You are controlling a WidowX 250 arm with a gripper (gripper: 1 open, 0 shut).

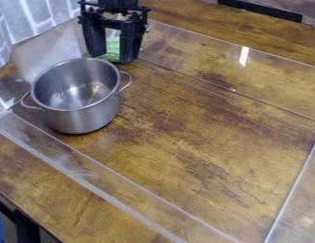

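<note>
My black gripper (112, 42) hangs at the top of the view, above and behind a steel pot (77, 104) with two handles. A green object (113, 51) shows between and behind the fingers; whether the gripper holds it or stands in front of it, I cannot tell. The pot stands upright on the wooden table at the left, and its inside looks empty.
The wooden table (211, 142) is clear across the middle and right, with transparent strips along it. A light crumpled cloth or covering (21, 28) is at the upper left. A dark edge runs along the top right.
</note>
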